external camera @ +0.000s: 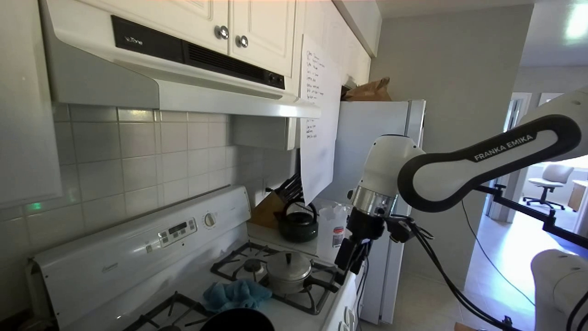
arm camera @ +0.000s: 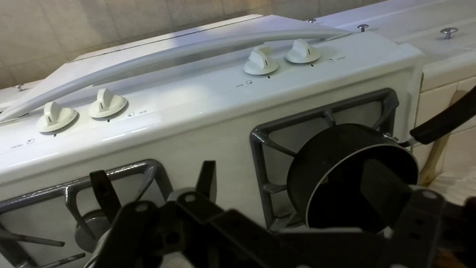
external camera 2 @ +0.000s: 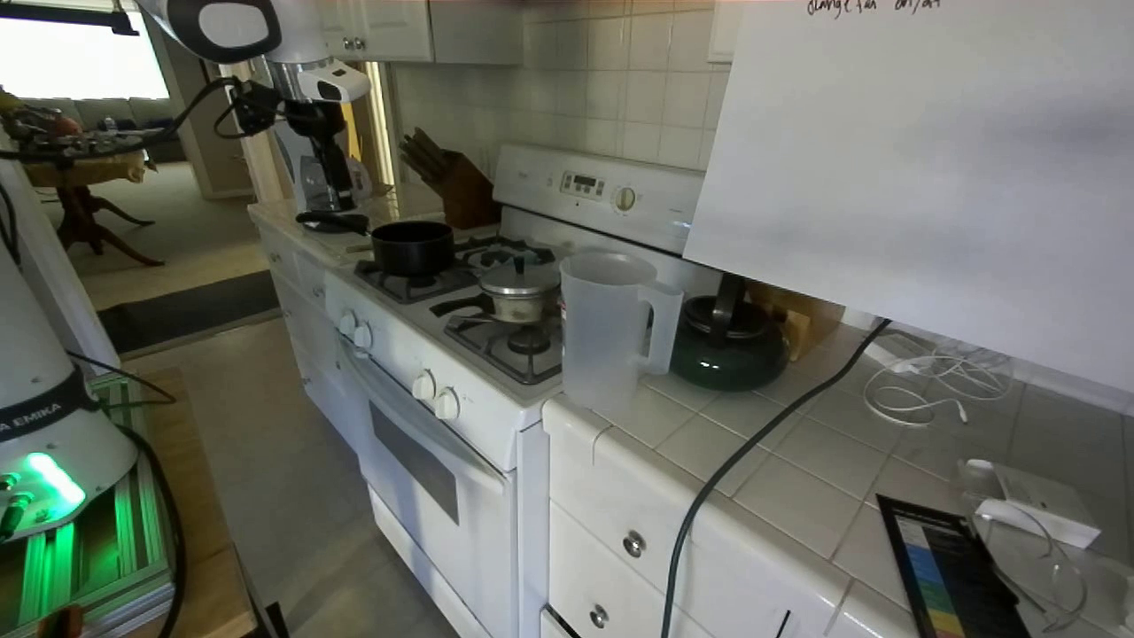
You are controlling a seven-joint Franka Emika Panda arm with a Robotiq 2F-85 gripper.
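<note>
My gripper hangs over the front of the stove, its fingers (arm camera: 206, 178) spread wide with nothing seen between them. In the wrist view, one finger overlaps the open black saucepan (arm camera: 339, 147) on a front burner grate; the frames do not show contact. A lidded silver pot (external camera: 289, 268) stands on another burner, its dark handle pointing to the stove's front. From the side, the gripper (external camera: 348, 259) appears near that handle. A crumpled blue cloth (external camera: 238, 294) lies between pot and saucepan. Exterior view 2 shows the gripper (external camera 2: 337, 182) above the saucepan's handle.
Stove knobs (arm camera: 261, 61) line the front panel above the oven handle (arm camera: 178, 56). A dark kettle (external camera: 298, 223) and a translucent pitcher (external camera 2: 606, 319) stand on the counter beside the stove. The range hood (external camera: 231, 99) overhangs the stove. Clear stove top separates the front grates.
</note>
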